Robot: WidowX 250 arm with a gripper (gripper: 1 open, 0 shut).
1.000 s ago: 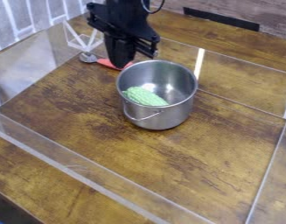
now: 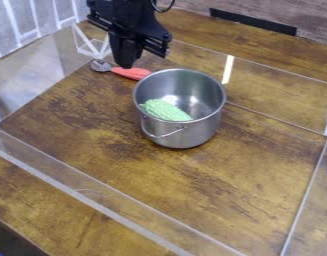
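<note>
A steel pot (image 2: 193,125) stands on the wooden table, its handle hanging at the front left, with a pale green oblong item (image 2: 163,109) inside. Behind it to the left lies a utensil with a red handle (image 2: 132,73) and a metal head. My black gripper (image 2: 123,58) hangs above that utensil, up and to the left of the pot; it looks shut, with nothing visible between its fingers.
The wooden table (image 2: 152,195) is clear in front and to the right of the pot. Clear transparent edging runs along the left and front, and pale strips cross the right side.
My gripper has moved up and to the left, away from the pot, over the last second. The pot and its contents look unmoved.
</note>
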